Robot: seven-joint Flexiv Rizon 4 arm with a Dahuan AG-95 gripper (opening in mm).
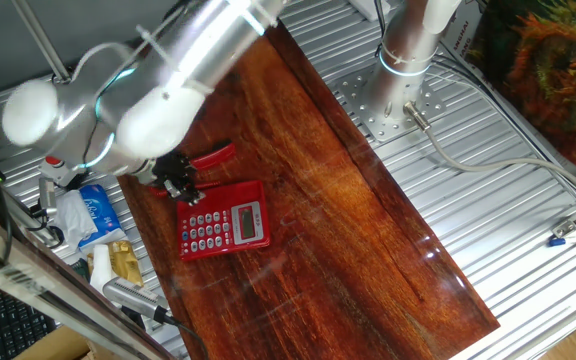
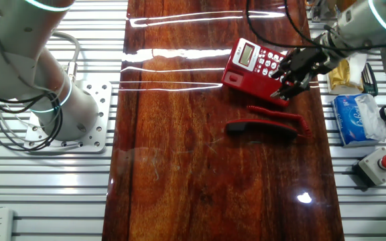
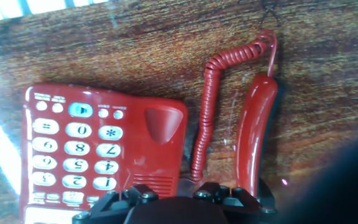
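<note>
A red desk telephone base (image 1: 224, 219) with silver keys and a small display lies on the wooden board. Its red handset (image 3: 255, 127) is off the base and rests on the board beside it, partly covered by the arm in exterior view 1. A coiled red cord (image 3: 207, 109) runs between base and handset in the wrist view. Over the base's edge nearest the handset hangs my gripper (image 2: 285, 79), its black fingers (image 3: 213, 191) apart. It is open, with nothing seen between them. Whether a fingertip touches the phone, I cannot tell.
Most of the wooden board (image 1: 338, 250) is bare. Beyond its edge, on the slatted metal table, are a blue tissue pack (image 2: 358, 120), a yellow packet (image 2: 340, 72) and a red-topped button box (image 2: 379, 166). The arm's base plate (image 2: 94, 114) stands on the opposite side.
</note>
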